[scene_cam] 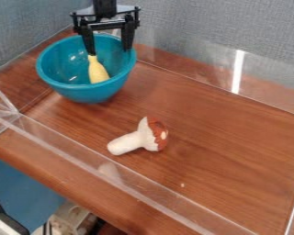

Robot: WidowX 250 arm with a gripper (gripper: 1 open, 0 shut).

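My gripper (107,44) hangs over the back of a blue bowl (76,83) at the upper left, its fingers apart. Inside the bowl a pale yellow elongated object (96,70) leans below the gripper, not held. A white mushroom-like toy (131,142) with a red-brown cap lies on the wooden table (223,138) near the middle.
Clear plastic walls (113,171) run along the front edge and back of the table. Grey padded walls stand behind. The right half of the tabletop is clear.
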